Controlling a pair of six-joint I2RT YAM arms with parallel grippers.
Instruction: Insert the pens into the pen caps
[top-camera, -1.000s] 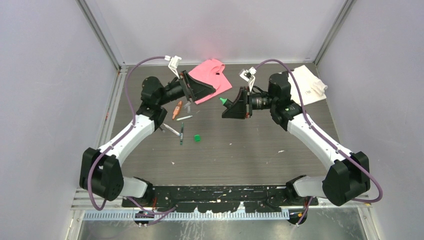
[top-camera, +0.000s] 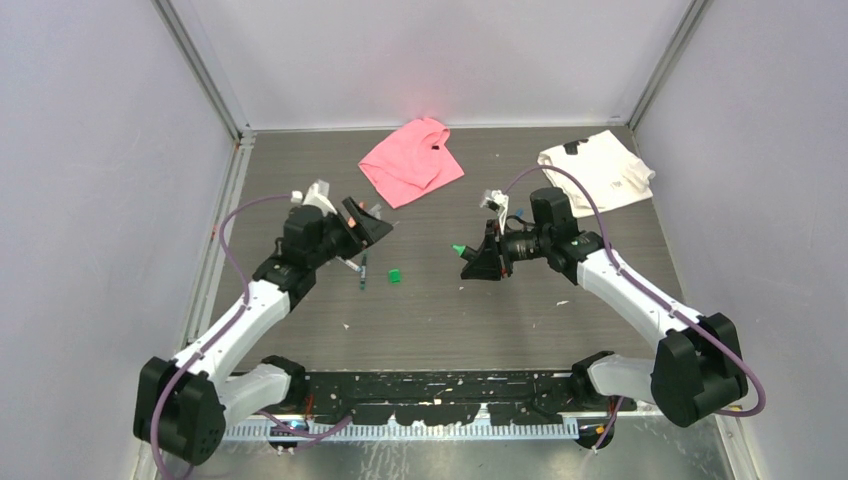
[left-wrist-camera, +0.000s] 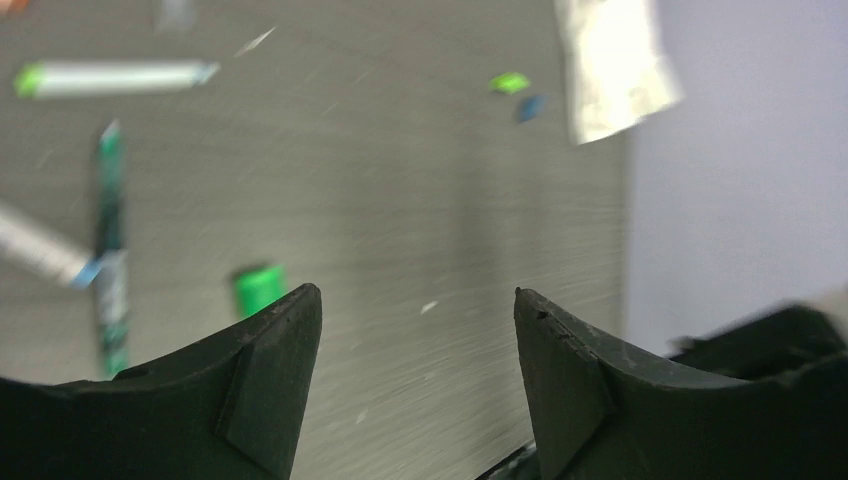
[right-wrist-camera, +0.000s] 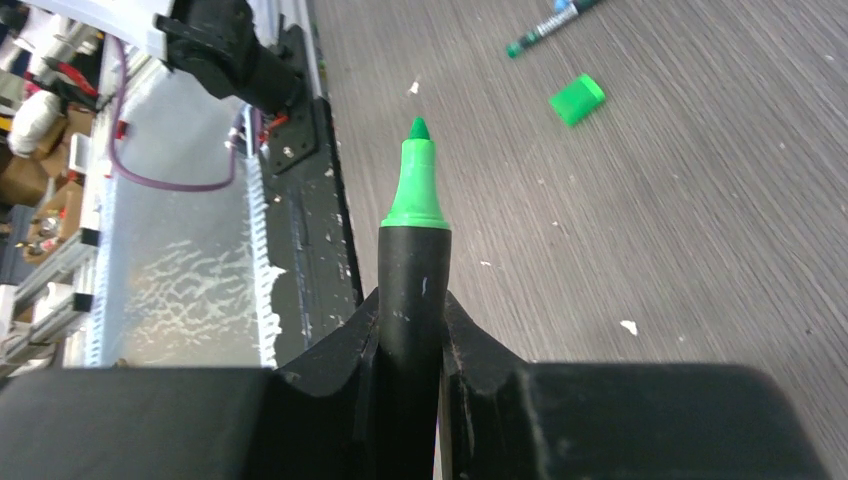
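Note:
My right gripper (top-camera: 478, 258) is shut on an uncapped marker (right-wrist-camera: 413, 280) with a green tip. A green cap (top-camera: 394, 276) lies on the table, also low in the left wrist view (left-wrist-camera: 260, 291). My left gripper (top-camera: 366, 225) hangs over the loose pens, fingers apart, nothing between them. Near the cap lie a dark teal pen (left-wrist-camera: 112, 250) and a white pen (left-wrist-camera: 40, 243); a white pen with green end (left-wrist-camera: 115, 78) is farther back.
A pink cloth (top-camera: 410, 160) and a white cloth (top-camera: 610, 175) lie at the back. The table's front middle (top-camera: 460, 330) is clear apart from small scraps.
My left gripper has moved down-left in the top view. My right gripper, with the marker, has shifted toward the front and slightly right.

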